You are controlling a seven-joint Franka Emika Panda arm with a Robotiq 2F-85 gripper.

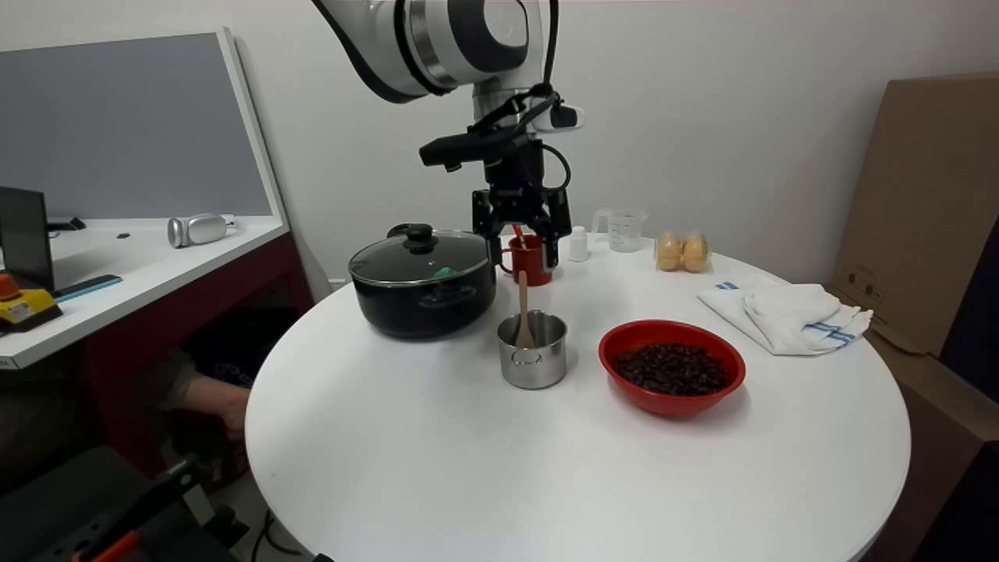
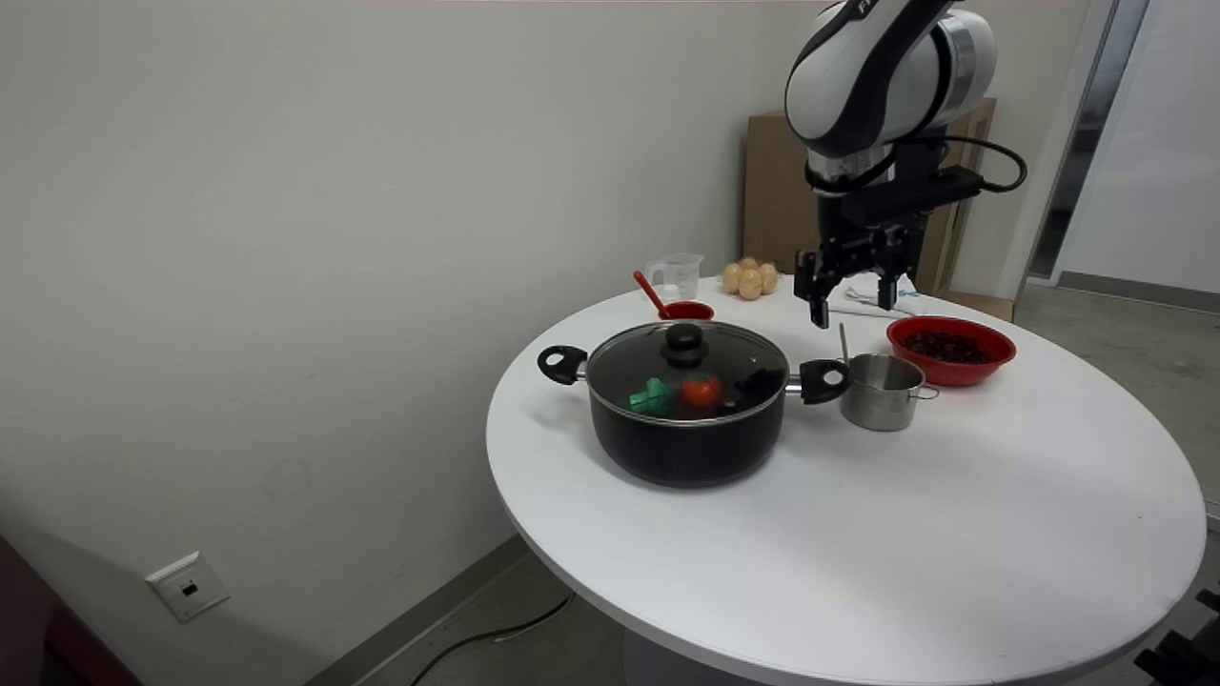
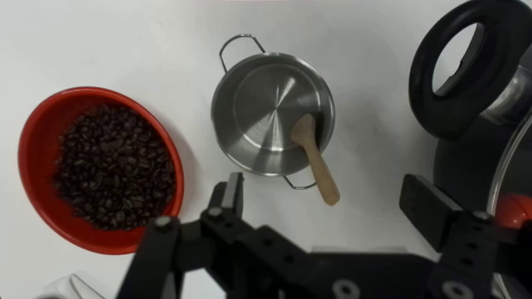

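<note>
My gripper is open above the table, its fingers wide apart and nothing held between them. Below it in the wrist view, a small steel pot [image 3: 269,112] stands upright on the table. A wooden spoon [image 3: 321,172] leans inside that pot, its head down and its handle rising over the rim. The spoon's handle end lies across the space between my fingers in that view, but the exterior view shows the fingertips higher up, apart from it. A red bowl [image 1: 672,367] of dark beans sits beside the pot.
A large black pot [image 2: 686,440] with a glass lid stands close beside the steel pot. Behind are a red mug [image 1: 534,262], a white shaker [image 1: 578,245], a measuring cup [image 1: 623,230], eggs [image 1: 681,252] and a folded towel [image 1: 791,317]. The table's front is clear.
</note>
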